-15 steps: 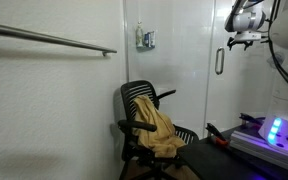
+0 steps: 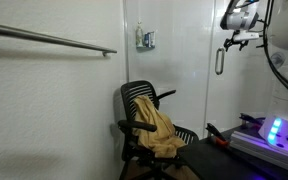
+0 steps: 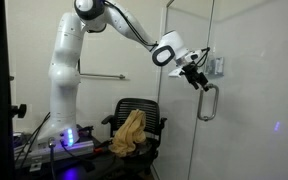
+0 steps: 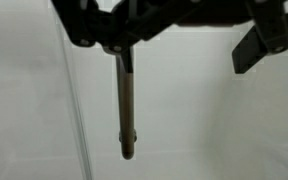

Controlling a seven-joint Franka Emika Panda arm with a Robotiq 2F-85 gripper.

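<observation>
A metal pull handle (image 3: 215, 103) is fixed upright on the pale door (image 3: 239, 135). My gripper stands open close to the handle's upper end, with bare door surface between its fingers in the wrist view. There the handle bar (image 4: 126, 105) runs down beside the left finger, whose end overlaps the bar's top; whether they touch I cannot tell. In exterior view 1 the handle (image 2: 220, 62) hangs just left of and below the gripper (image 2: 230, 45).
A black office chair (image 2: 154, 95) with a tan cloth (image 2: 156, 127) over it stands beside the door. Bottles (image 2: 139, 38) sit high on the wall, and a metal rail (image 2: 54, 39) runs along the left wall. Clear air surrounds the handle.
My arm has shifted slightly to the left in exterior view 1. The handle, the door and the chair look unmoved.
</observation>
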